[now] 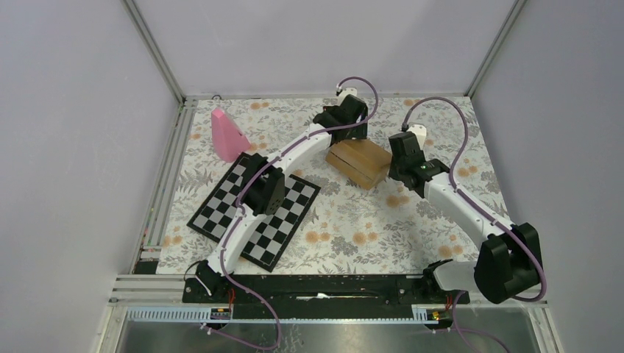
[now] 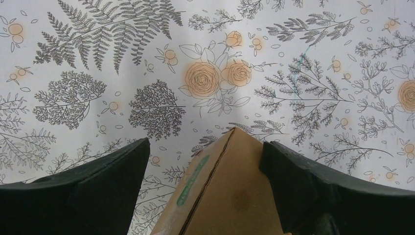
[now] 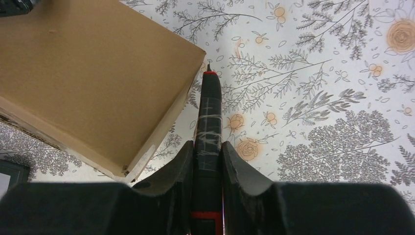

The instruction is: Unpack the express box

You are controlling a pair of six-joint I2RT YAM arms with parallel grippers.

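Observation:
The brown cardboard express box (image 1: pixel 360 162) sits on the floral-patterned table near its back middle, turned at an angle. In the left wrist view one end of the box (image 2: pixel 240 196) reaches up between the fingers of my left gripper, which is open. Its right finger overlaps the box's side in view; whether it touches cannot be told. My right gripper is shut on a slim black cutter with red bands (image 3: pixel 210 107). The cutter's dark tip lies beside a corner of the box (image 3: pixel 112 83); contact is unclear.
A black-and-white checkered board (image 1: pixel 272 243) lies at the table's front left. A pink block (image 1: pixel 228 136) stands at the back left. Patterned table surface is clear in front of the box and at the right.

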